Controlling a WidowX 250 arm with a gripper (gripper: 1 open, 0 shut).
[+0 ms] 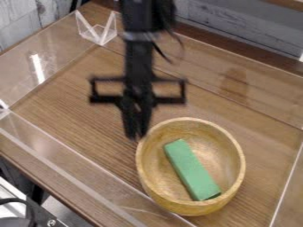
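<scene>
My gripper (140, 121) is raised above and left of a yellow bowl (154, 184), blurred, its fingertips near the bowl's upper-left rim; I see nothing held, and its fingers are too blurred to read. A green block (193, 169) lies inside the bowl at the lower right of the view.
A clear plastic container (98, 27) stands at the back left. The wooden table (59, 106) is largely bare to the left and behind, with a raised edge along the back right.
</scene>
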